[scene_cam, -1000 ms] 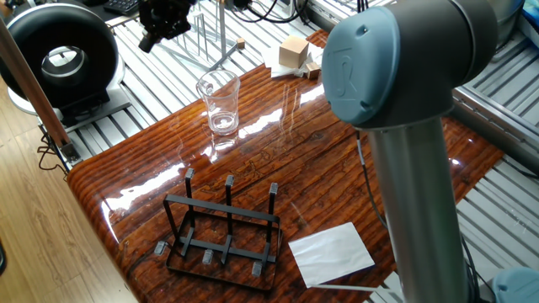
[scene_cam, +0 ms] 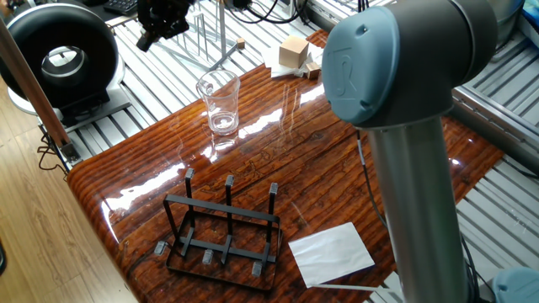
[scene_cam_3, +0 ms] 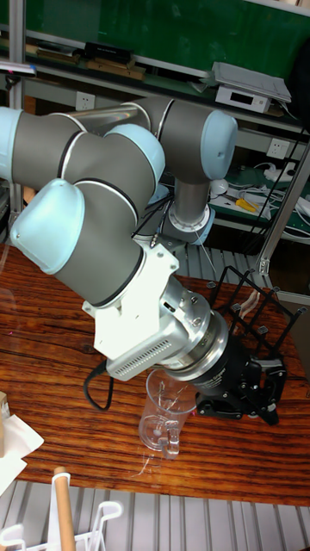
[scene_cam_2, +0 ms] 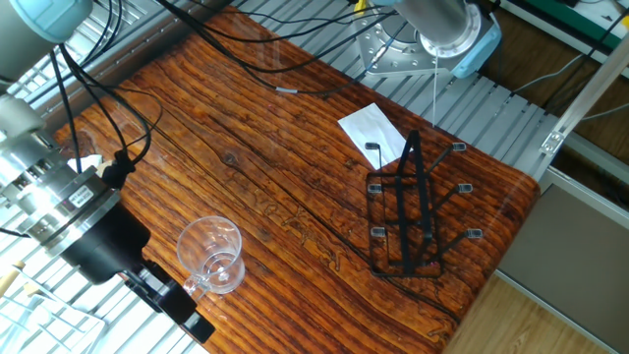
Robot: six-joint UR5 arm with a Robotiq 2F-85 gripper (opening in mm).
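A clear cup (scene_cam: 222,107) with a handle stands upright on the wooden table near its far edge. In the second view the cup (scene_cam_2: 211,258) has its handle on the side toward my gripper (scene_cam_2: 197,324), which hangs apart from it near the table edge. The third view shows my gripper (scene_cam_3: 268,404) to the right of the cup (scene_cam_3: 165,421), seen side-on; whether its fingers are apart or together is unclear. Only part of the gripper (scene_cam: 156,34) shows at the top of the first view. A black wire rack (scene_cam: 223,230) stands empty on the table.
A white sheet (scene_cam: 332,253) lies beside the rack. Small tan boxes (scene_cam: 293,51) sit at the table's back corner. A white wire rack (scene_cam_3: 65,523) with wooden pegs stands past the table edge. Between cup and black rack the tabletop (scene_cam_2: 305,221) is clear.
In the first view my gripper has shifted very slightly to the left. Cup, rack and sheet have stayed where they were.
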